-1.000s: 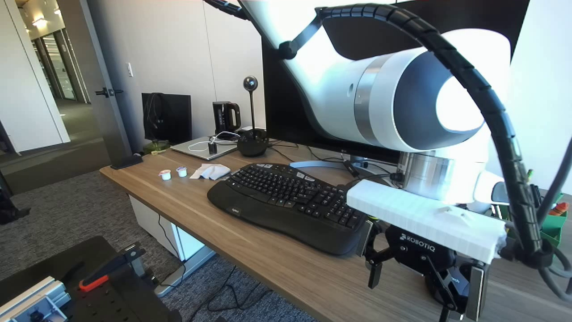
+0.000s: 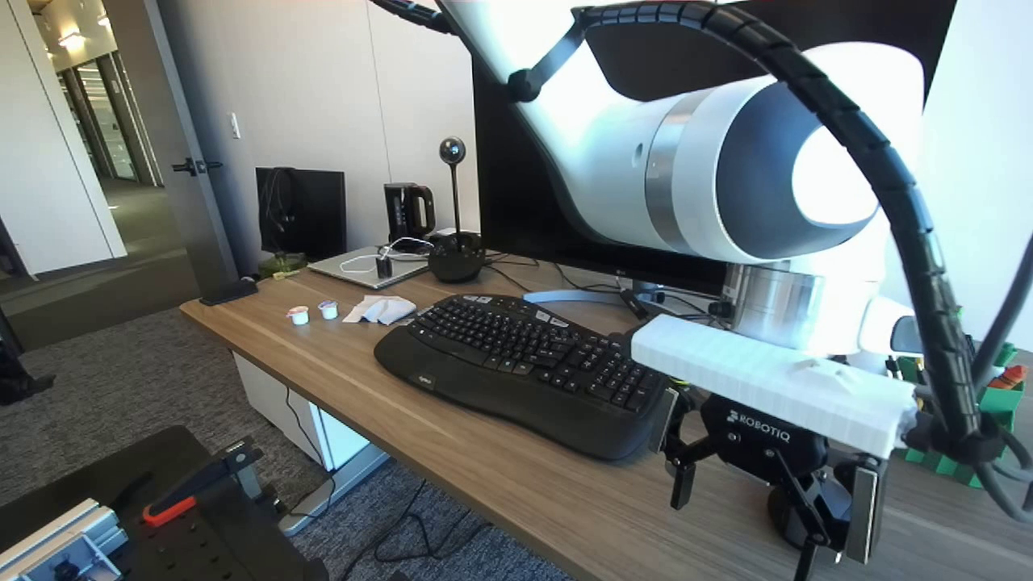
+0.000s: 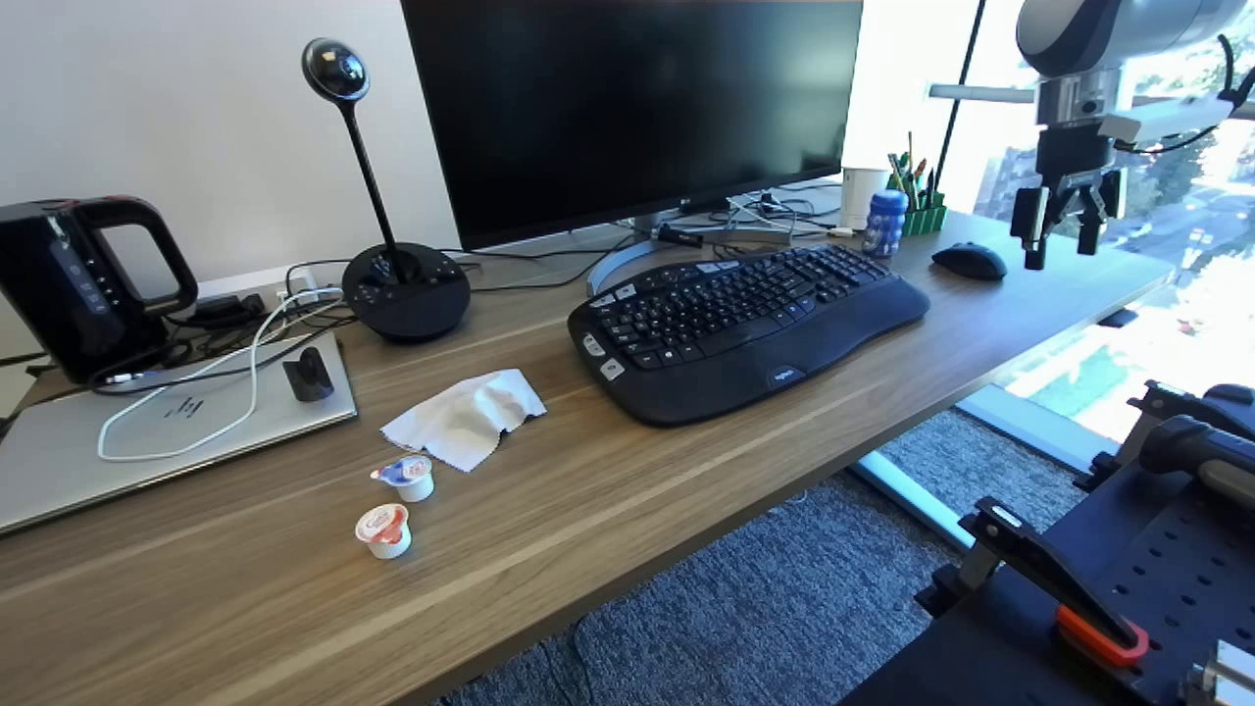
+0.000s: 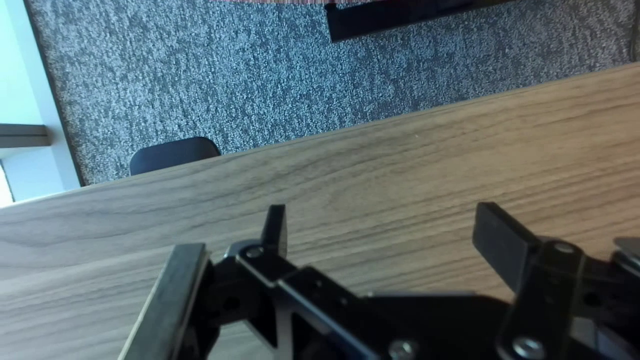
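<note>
My gripper stands open above the bare right end of the wooden desk [image 4: 384, 174], its fingers wide apart with only wood grain seen between them. In exterior view 2 the gripper [image 3: 1062, 241] hangs to the right of a black mouse [image 3: 972, 261]. A black curved keyboard [image 3: 741, 329] lies in the middle of the desk. Two small creamer cups, one with an orange lid [image 3: 384, 531] and one with a purple lid [image 3: 407, 477], stand near a crumpled white cloth [image 3: 465, 418].
Behind the keyboard rises a large monitor [image 3: 635, 106]. A blue bottle [image 3: 884, 224] and a green pen holder [image 3: 927, 218] stand at the back right. On the left are a webcam stand [image 3: 406, 290], a laptop [image 3: 59, 453] and a kettle [image 3: 82, 282]. The front strip of desk is clear.
In exterior view 1 the arm and gripper have risen slightly and shifted a little right. The gripper stays open, and the objects on the desk have not moved.
</note>
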